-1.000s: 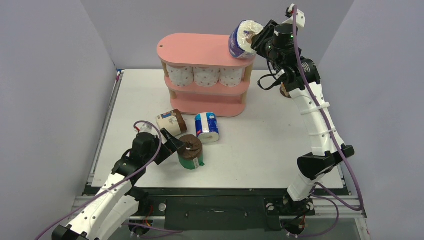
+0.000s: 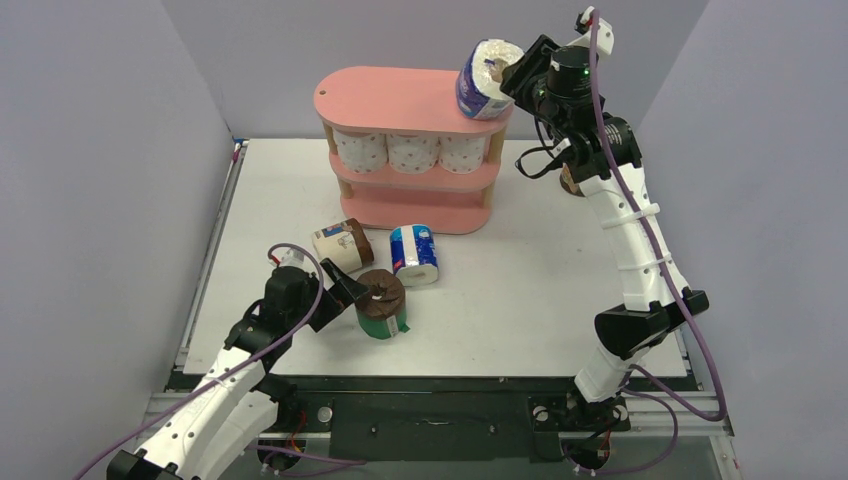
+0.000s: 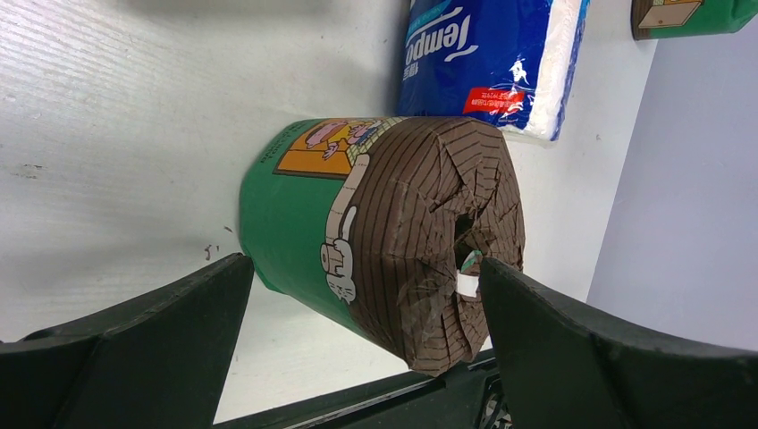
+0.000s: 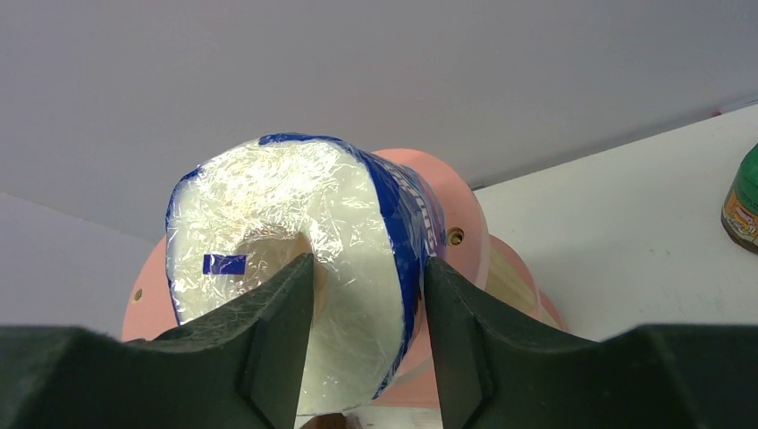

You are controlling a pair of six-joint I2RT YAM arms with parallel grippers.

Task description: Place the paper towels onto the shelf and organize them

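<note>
A white-ended roll in blue wrap (image 2: pixel 475 92) rests on the right end of the pink shelf's top (image 2: pixel 395 97). Around the near wall of that roll is my right gripper, slightly parted; one fingertip is at the core hole and the other at the outer side. Low on the left, my left gripper stands open, with a green roll with a brown end (image 3: pixel 295 210) between and beyond its fingers. A blue Tempo roll (image 2: pixel 404 250) and a cream roll with a brown end (image 2: pixel 338 246) lie on the table.
Three white patterned rolls (image 2: pixel 411 152) fill the shelf's middle tier, and the bottom tier (image 2: pixel 415 210) looks bare. Another roll (image 2: pixel 570 181) is partly hidden behind the right arm. White table (image 2: pixel 520 300) lies clear at front right.
The blue-wrapped roll has settled slightly.
</note>
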